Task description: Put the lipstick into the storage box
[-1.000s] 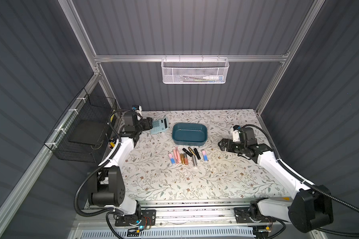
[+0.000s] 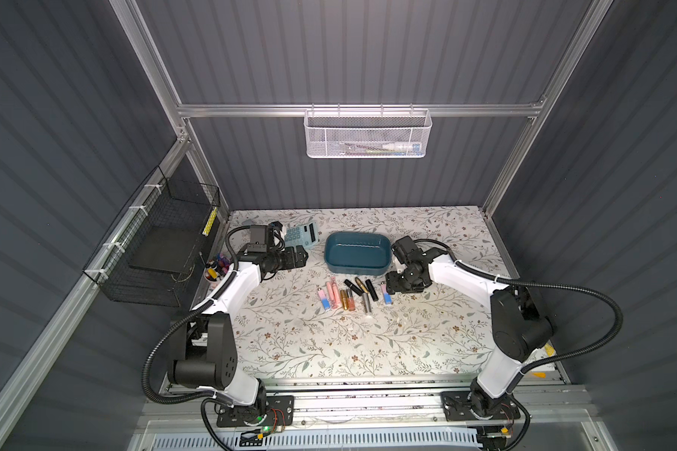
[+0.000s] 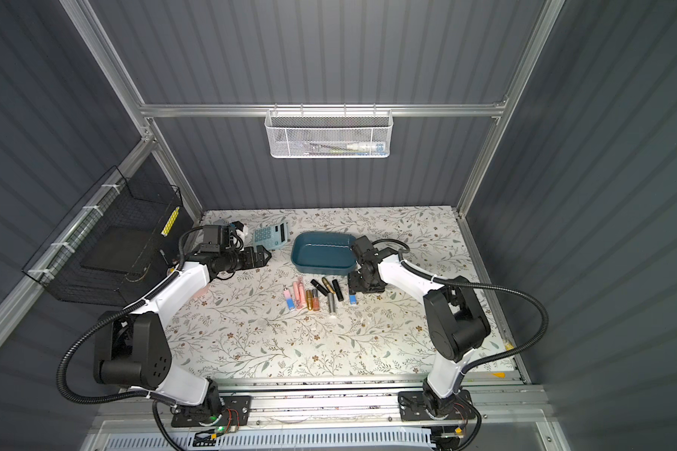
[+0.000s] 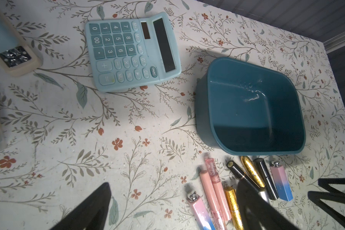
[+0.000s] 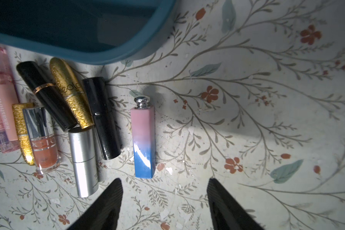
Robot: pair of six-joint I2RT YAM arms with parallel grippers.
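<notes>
Several lipsticks lie in a cluster just in front of the empty teal storage box (image 2: 358,272). At the cluster's right end is a pink-and-blue lipstick (image 5: 143,141); left of it lie a black one (image 5: 101,118), a silver one (image 5: 83,161) and a gold one (image 5: 70,90). My right gripper hangs above the table near the pink-and-blue lipstick, its fingers apart and nothing between them. Over the left side of the table, near the calculator, my left gripper stands open and empty. A second pink-and-blue lipstick (image 4: 200,210) and pink tubes (image 4: 211,193) mark the cluster's left end.
A light blue calculator (image 4: 132,51) lies behind my left gripper, left of the box. A white mesh basket (image 2: 367,141) hangs on the back wall, and a black wire basket (image 2: 161,248) at the left. The front and right of the table are clear.
My right arm has swung left and its gripper has come down toward the pink-and-blue lipstick. The left gripper has shifted right and toward the front. The lipsticks and box have not moved.
</notes>
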